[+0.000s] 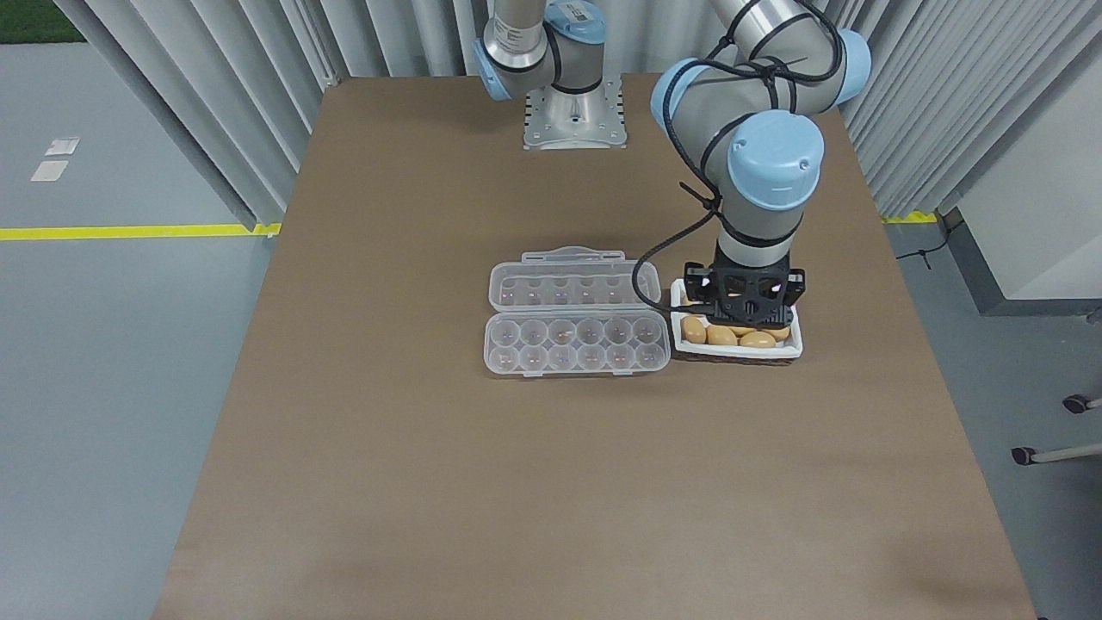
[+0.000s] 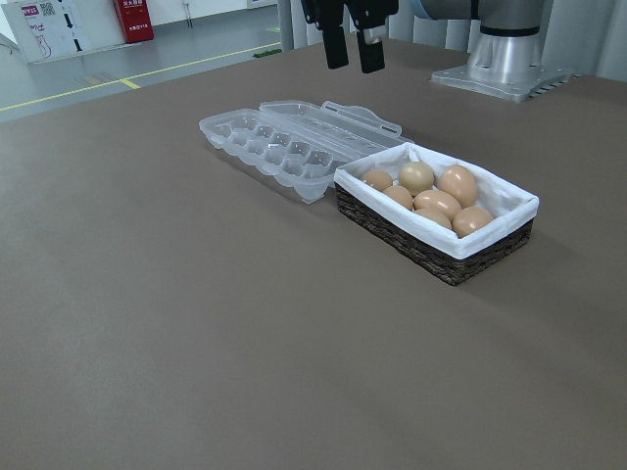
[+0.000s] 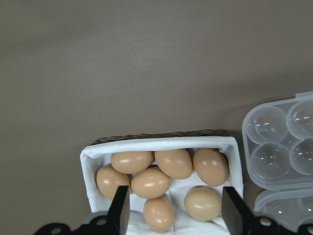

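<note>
A white-lined wicker basket holds several brown eggs. Beside it, an open clear plastic egg carton lies with its cells empty. My gripper is open, with its fingers apart and nothing held, raised above the basket. In the front view it covers the back part of the basket.
The brown table is clear in front and to the left. My arm stands on a metal base plate at the back edge.
</note>
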